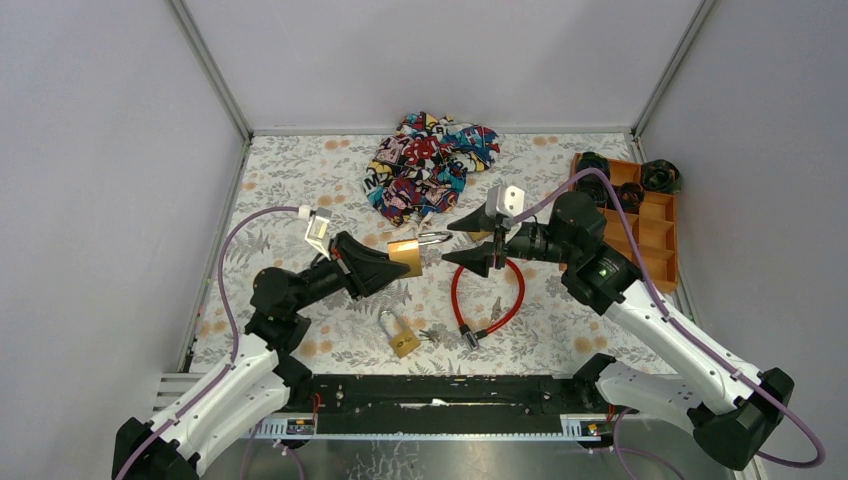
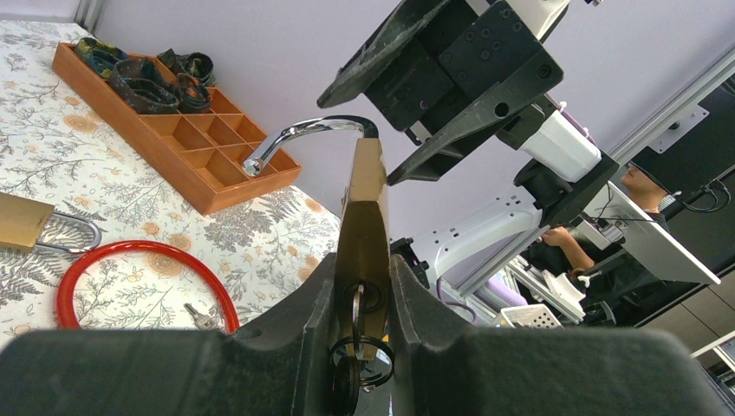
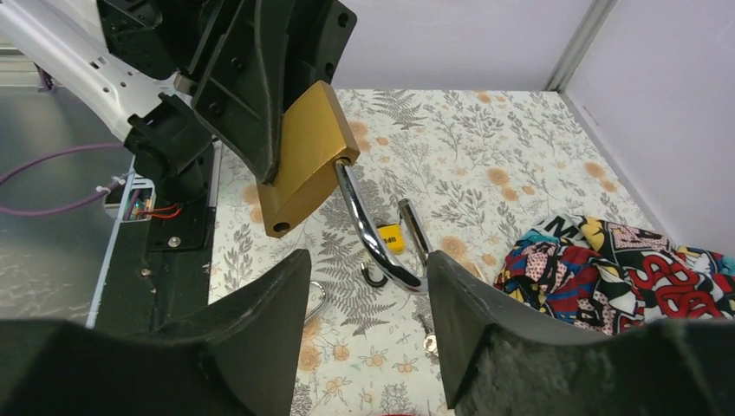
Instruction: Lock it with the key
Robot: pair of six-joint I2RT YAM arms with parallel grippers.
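A brass padlock is held in the air by my left gripper, which is shut on its lower body. Its steel shackle is unlatched, with the free end clear of the body. At the underside, between the left fingers, a key with a ring shows in the left wrist view; how deep it sits is hidden. My right gripper is part open, its fingertips on either side of the shackle's bend. In the right wrist view the bend lies near one finger.
Another padlock lies on the table near the front, and one shows in the left wrist view. A red cable lock lies below the right arm. Patterned cloth is at the back, a wooden organizer at the right.
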